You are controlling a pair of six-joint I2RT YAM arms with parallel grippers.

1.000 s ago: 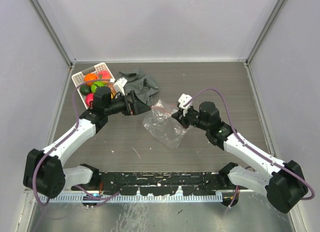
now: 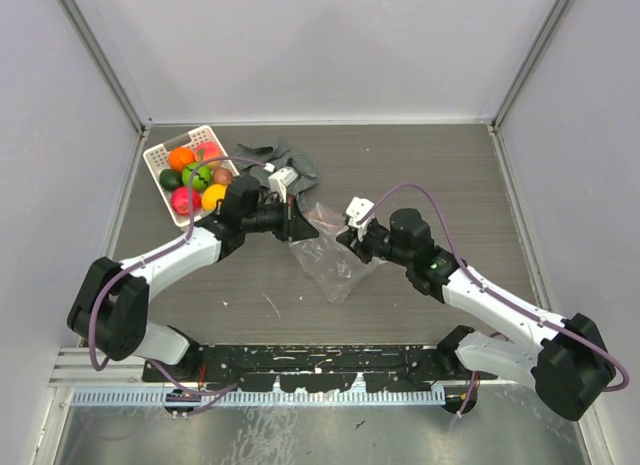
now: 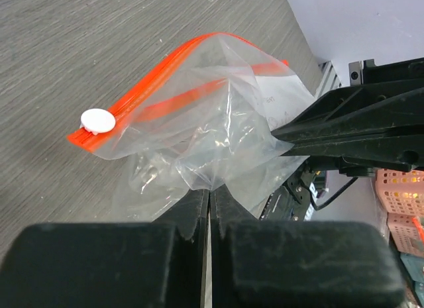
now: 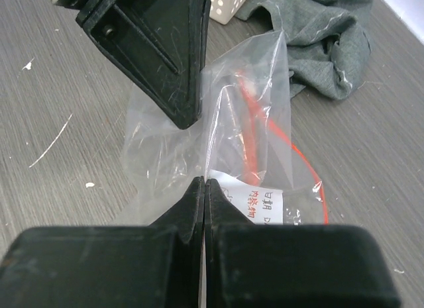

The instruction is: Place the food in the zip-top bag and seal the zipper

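Observation:
The clear zip top bag [image 2: 335, 265] lies spread between my two grippers, its lower end toward the front. An orange zipper with a white slider [image 3: 98, 120] runs along its top edge in the left wrist view; a white printed label [image 4: 255, 201] shows in the right wrist view. Gathered film meets the tips of my left gripper, which is shut on it. My right gripper is also shut, with a fold of film running up from its tips. Play food [image 2: 197, 175] fills a white basket [image 2: 151, 157] at back left. No food shows inside the bag.
A grey cloth [image 2: 285, 165] lies crumpled behind the left gripper, beside the basket. Bare table [image 2: 430, 155] stretches across the back and right. The grippers stand close together over the bag.
My left gripper has moved right to the bag's near-left side and gone from open to shut. The right gripper has shifted slightly left and stays at the bag. The basket has not moved.

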